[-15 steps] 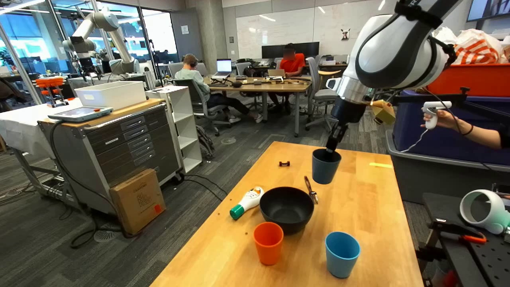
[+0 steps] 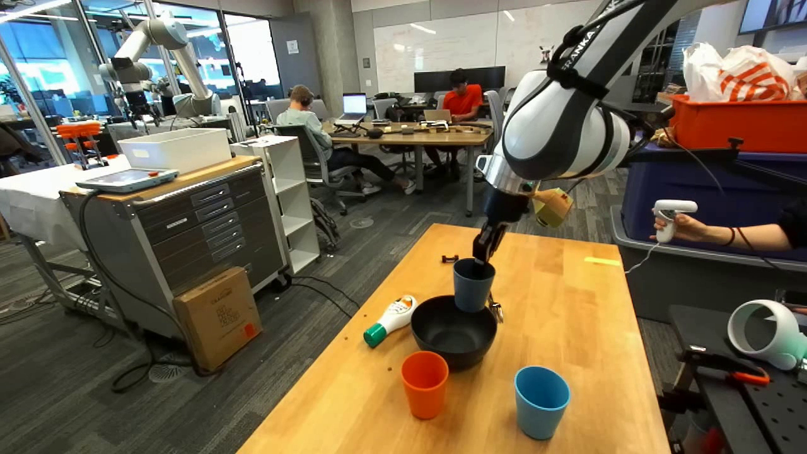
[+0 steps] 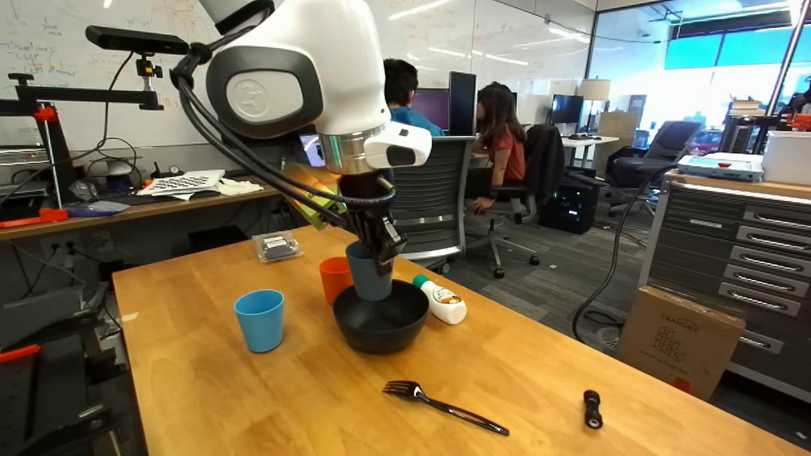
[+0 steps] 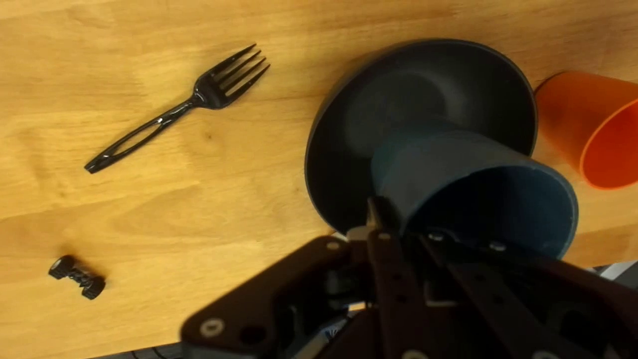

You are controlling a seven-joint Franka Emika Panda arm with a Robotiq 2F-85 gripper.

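Observation:
A dark grey-blue cup (image 2: pixel 473 286) hangs over the black bowl (image 2: pixel 446 337), its base down at the bowl's rim level in exterior view 1. My gripper (image 2: pixel 481 257) is shut on the cup's wall, with one finger inside it. From the wrist, the cup (image 4: pixel 442 164) appears with its open mouth toward the camera and covers part of the bowl (image 4: pixel 395 95). In exterior view 2 the cup (image 3: pixel 368 275) stands roughly upright above the bowl (image 3: pixel 381 334); whether its base touches the bowl's inside cannot be told.
Close to the bowl are an orange cup (image 2: pixel 424 384) and a white bottle with a green cap (image 2: pixel 390 321). A light blue cup (image 2: pixel 541 402) stands apart. A black fork (image 3: pixel 445 406) and a small dumbbell-shaped object (image 3: pixel 592 410) lie on otherwise clear table.
With the grey-blue cup in it, my gripper has moved left in exterior view 1, from above bare table to over the bowl. The bowl and the other cups have not moved.

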